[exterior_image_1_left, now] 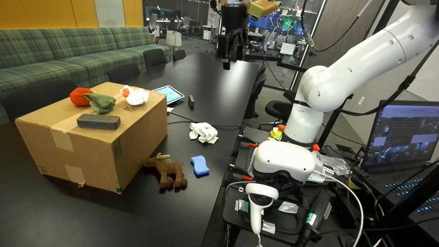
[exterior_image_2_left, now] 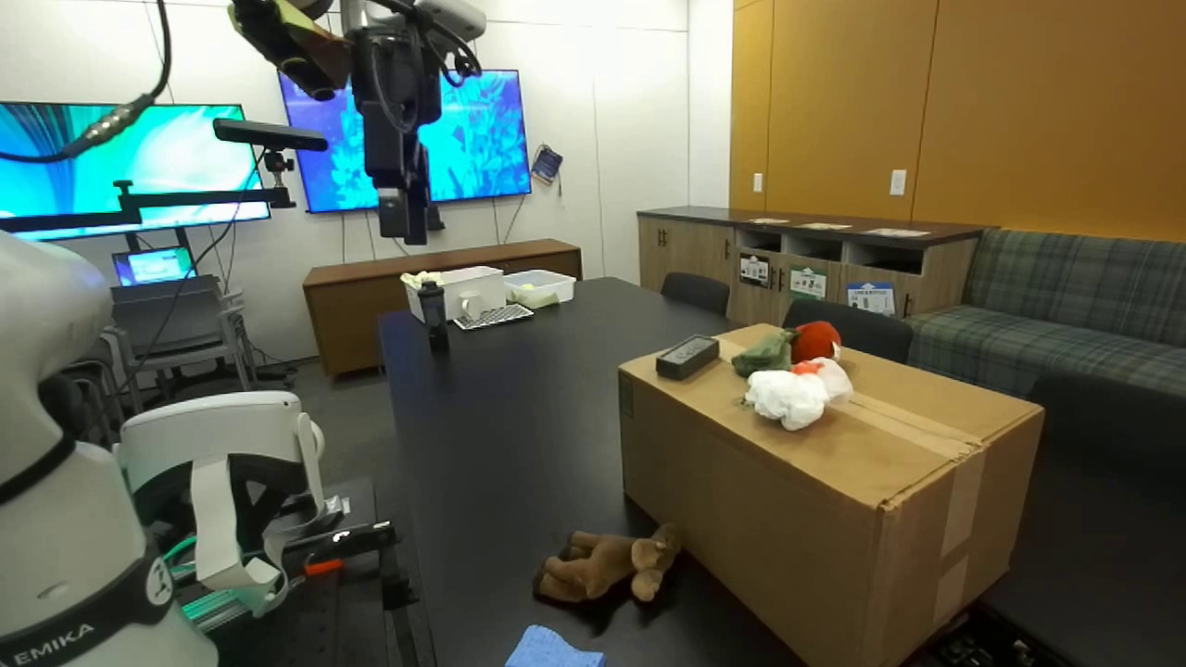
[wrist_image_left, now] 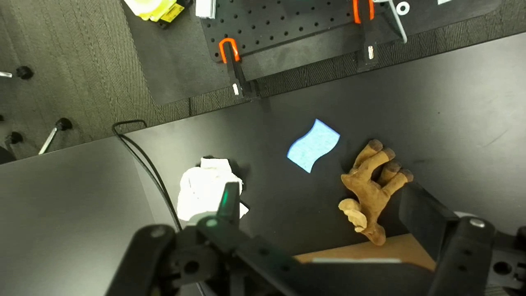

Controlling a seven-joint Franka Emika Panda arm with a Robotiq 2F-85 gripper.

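Observation:
High over the table, my gripper (exterior_image_1_left: 233,62) is open, its two fingers spread wide in the wrist view with nothing between them. A blue wavy sponge (wrist_image_left: 314,145) lies flat on the black table. Near it a brown moose plush (wrist_image_left: 370,192) rests on its side against the foot of the cardboard box (exterior_image_1_left: 135,140). A crumpled white cloth (exterior_image_1_left: 204,133) sits farther along the table, partly behind a finger (wrist_image_left: 229,200) in the wrist view. On the box top are a dark eraser (exterior_image_1_left: 98,121), a green plush (exterior_image_1_left: 101,103), a red plush (exterior_image_1_left: 80,96) and a white plush (exterior_image_2_left: 789,396).
A black cable (wrist_image_left: 153,172) runs past the cloth. Beyond stand a tablet (exterior_image_1_left: 169,94), a small dark block (exterior_image_1_left: 191,101), a black bottle (exterior_image_2_left: 434,317) and white bins (exterior_image_2_left: 456,287). Clamps (wrist_image_left: 236,79) line the cart beside the table edge. The far table is mostly clear.

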